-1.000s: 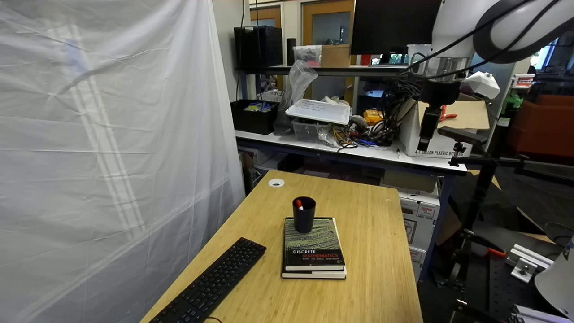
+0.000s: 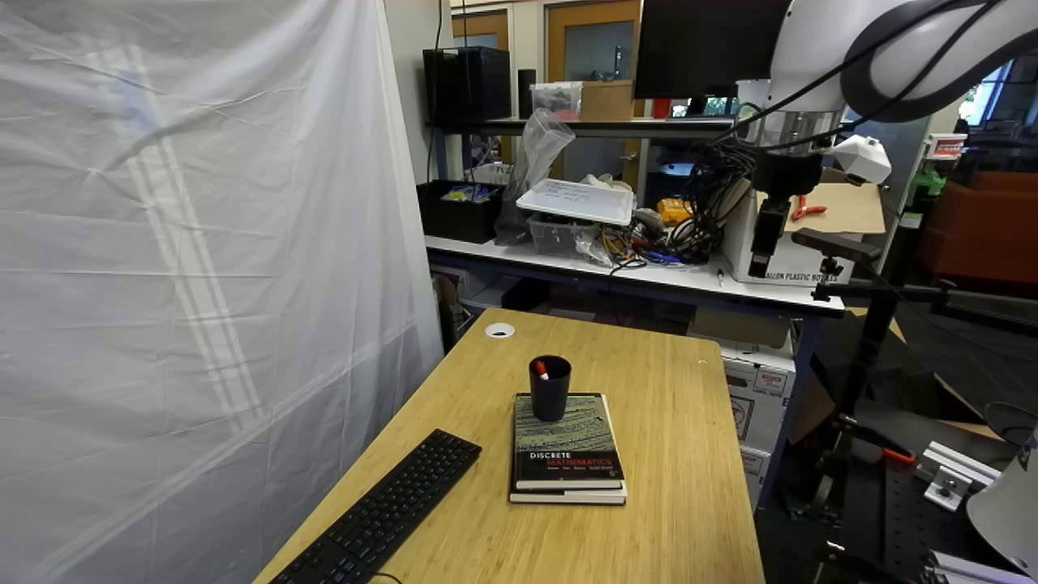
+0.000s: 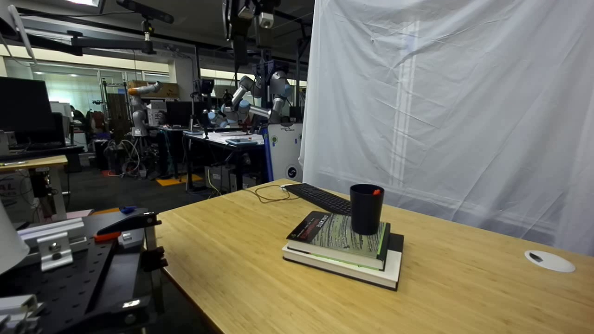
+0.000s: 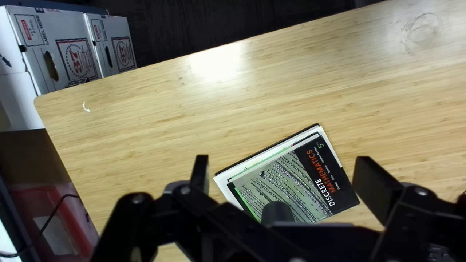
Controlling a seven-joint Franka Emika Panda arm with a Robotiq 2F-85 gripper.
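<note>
A black cup (image 2: 551, 391) with a red-tipped item inside stands upright on the Discrete Mathematics book (image 2: 567, 457). That book (image 3: 328, 234) lies on a second, white-edged book (image 3: 343, 268), and the cup (image 3: 366, 208) rests near one end of the stack. High above the table and off to the right in exterior view 1 hangs my gripper (image 2: 765, 264), clear of everything. Seen from the wrist, my gripper is open, its fingers spread wide with the stack far below between them. Most of the cup is hidden there by the gripper body.
A black keyboard (image 2: 384, 511) lies along the curtain side of the wooden table (image 2: 671, 428). A round white piece (image 2: 499, 330) sits near the far corner. The table is bare to the right of the books. Beyond its far edge stands a cluttered shelf (image 2: 467, 245).
My arm and gripper have shifted slightly to the left in exterior view 1. The cup, books and keyboard have stayed in place.
</note>
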